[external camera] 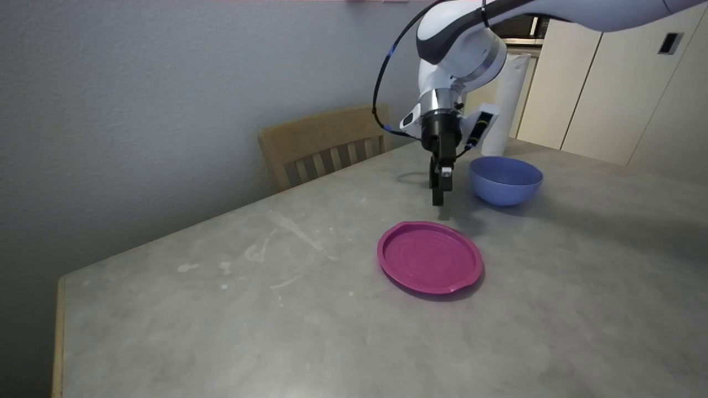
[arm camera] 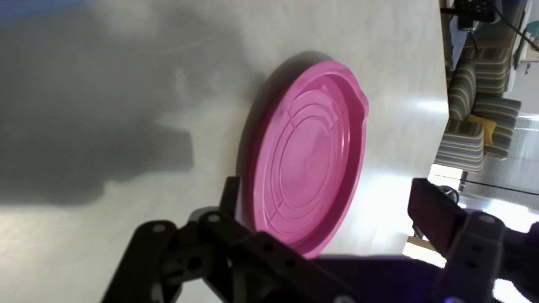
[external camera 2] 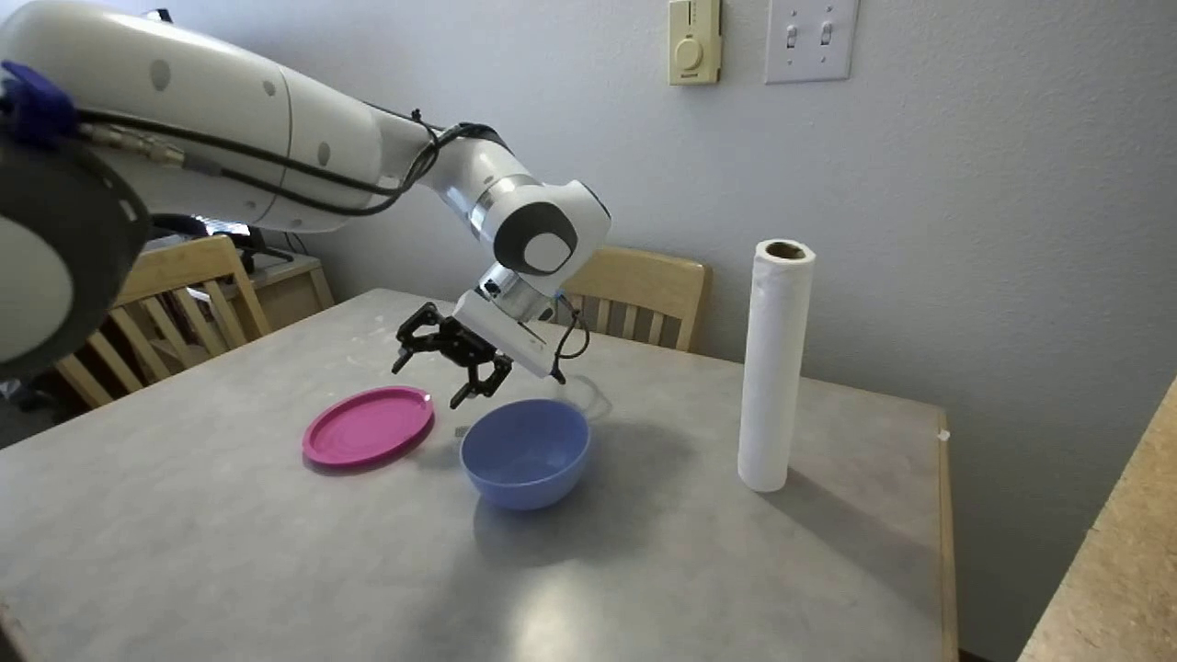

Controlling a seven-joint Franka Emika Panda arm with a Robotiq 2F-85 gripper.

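Note:
A pink, shallow-rimmed plate [external camera: 431,257] lies flat on the grey table, and the wrist view shows the same plate [arm camera: 305,156] beyond my fingers. To its right in the first exterior view stands an upright blue bowl [external camera: 505,182]; the second exterior view looks into this bowl [external camera 2: 526,452] and shows no contents. My gripper [external camera 2: 428,382] hangs above the table, behind the plate and bowl in that view, its fingers spread wide. Nothing is between them. In the wrist view one fingertip [arm camera: 230,196] overlaps the plate's near edge, apparently without contact.
An upright white paper roll [external camera 2: 774,364] stands on the table well right of the bowl. Wooden chairs [external camera 2: 634,292] border the table by the wall. The table's left part [external camera: 199,312] is bare in the first exterior view.

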